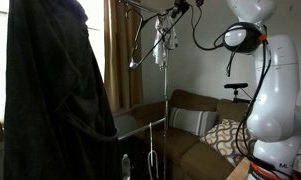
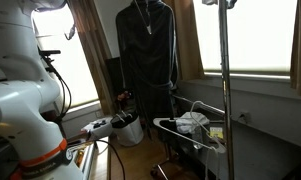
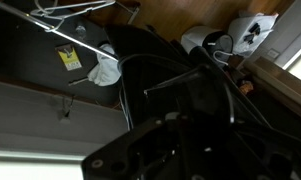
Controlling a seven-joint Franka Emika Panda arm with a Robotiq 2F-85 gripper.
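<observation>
At the top of exterior view 1, my gripper (image 1: 179, 9) is high beside the rack's metal bar (image 1: 142, 8), and it is shut. A thin hanger (image 1: 133, 64) slants down and left from close to the fingers; whether it is between them cannot be made out. White cloth (image 1: 161, 48) hangs from the rack just below. A long dark coat (image 1: 52, 90) fills the left side of that view, and exterior view 2 shows the coat (image 2: 148, 55) hanging full length. Black shapes fill the centre of the wrist view and hide the fingertips.
A vertical pole (image 2: 226, 90) stands beside a low frame with white cloth (image 2: 193, 122) on it. Behind the rack is a brown sofa (image 1: 190, 155) with cushions. White hangers (image 3: 70, 10) and a white bin (image 3: 208, 38) lie below the gripper.
</observation>
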